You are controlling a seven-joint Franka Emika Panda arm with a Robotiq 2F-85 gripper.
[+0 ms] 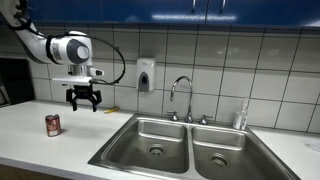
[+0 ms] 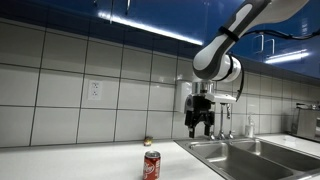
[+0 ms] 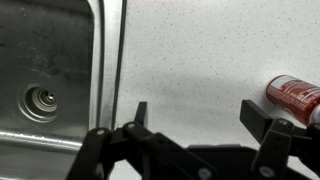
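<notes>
A red soda can [image 1: 53, 125] stands upright on the white counter, left of the sink; in exterior view 2 the can [image 2: 152, 165] is near the bottom middle. My gripper [image 1: 87, 105] hangs above the counter, fingers pointing down, between the can and the sink and well clear of the can. In the wrist view the gripper is open, only bare counter showing between its fingers. The can [image 3: 295, 97] shows at the right edge there, beyond the right finger and partly cut off by the frame.
A double steel sink [image 1: 133, 130] with a tall faucet [image 1: 189, 95] takes up the right side. A small yellow object [image 1: 112, 109] lies at the back by the tiled wall. A soap dispenser [image 1: 146, 75] hangs there, and a bottle [image 1: 241, 116] stands behind the sink. Counter around the can is clear.
</notes>
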